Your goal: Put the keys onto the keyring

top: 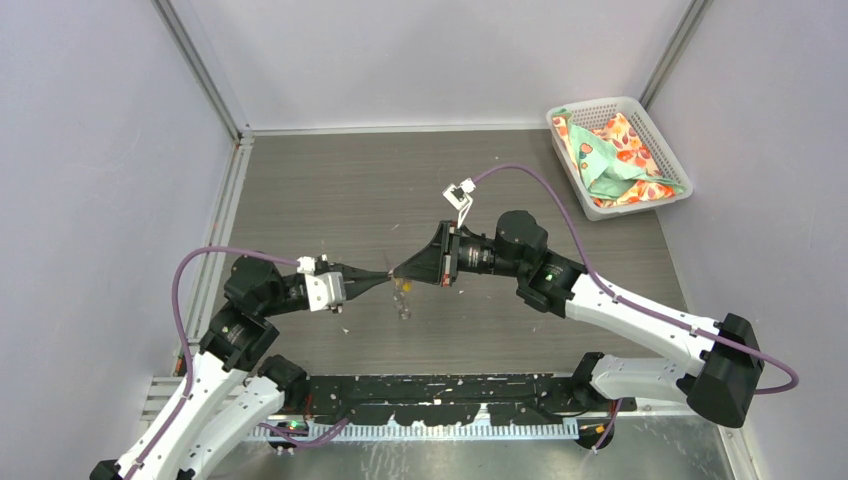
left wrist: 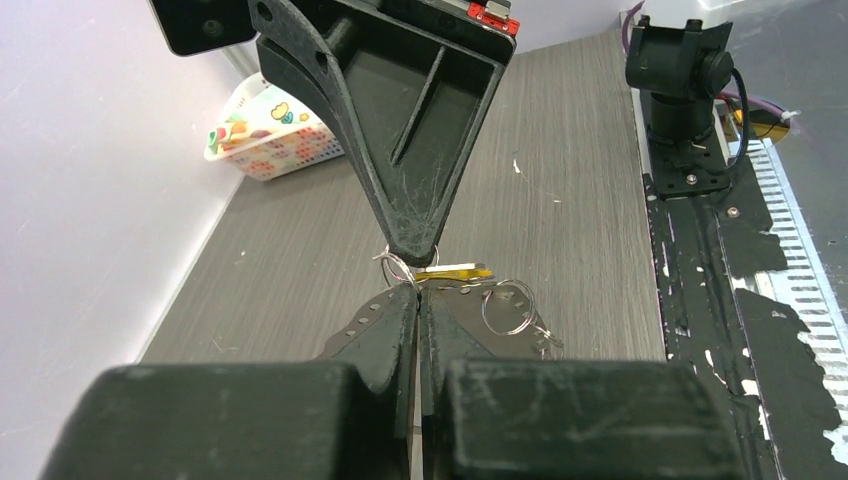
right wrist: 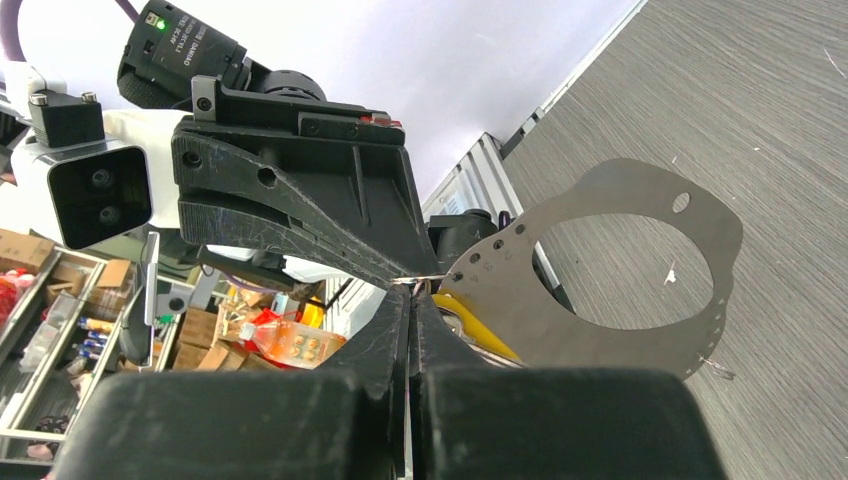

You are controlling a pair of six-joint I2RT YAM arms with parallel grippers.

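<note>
My left gripper and right gripper are both shut, tip to tip above the table. A thin wire ring (left wrist: 393, 266) lies where the tips meet. Which fingers pinch it is too small to tell. Beside the tips shows a yellow key (left wrist: 465, 273) tag, with a second wire ring (left wrist: 510, 307) close by. A flat grey metal piece (right wrist: 600, 345), with one large opening and several small holes, hangs off the table at the tips. Whether the yellow key tag is threaded on a ring is hidden by the fingertips.
A white basket (top: 645, 120) with patterned cloth stands at the back right. The grey table (top: 330, 190) is otherwise clear apart from small scraps. A black strip with a ruler (top: 400, 433) runs along the front edge.
</note>
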